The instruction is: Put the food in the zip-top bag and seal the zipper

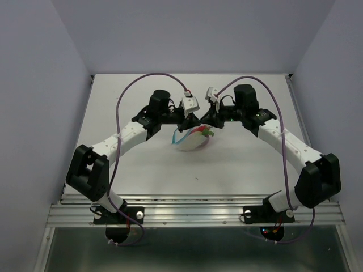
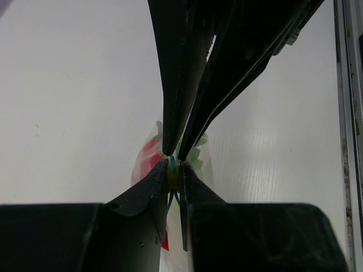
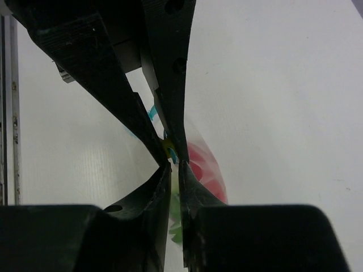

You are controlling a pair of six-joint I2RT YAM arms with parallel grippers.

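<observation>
The clear zip top bag [image 1: 191,143] lies mid-table, with red and green food [image 1: 201,130] inside. Blue zipper strip [image 1: 177,137] runs along its left edge and up under the grippers. My left gripper is shut on the small yellow zipper slider [image 2: 172,180]. Coming in from the right, my right gripper nearly meets the left one. Its fingers stand a narrow gap apart around the zipper's upper end, where blue strip [image 2: 173,161] shows between them. Whether both pads touch the strip is hard to see.
Both arms reach over the bag with their tips almost touching, leaving little room between them. The white table [image 1: 130,175] is bare elsewhere, apart from a tiny dark mark in front of the bag. A metal rail [image 1: 193,208] borders the front.
</observation>
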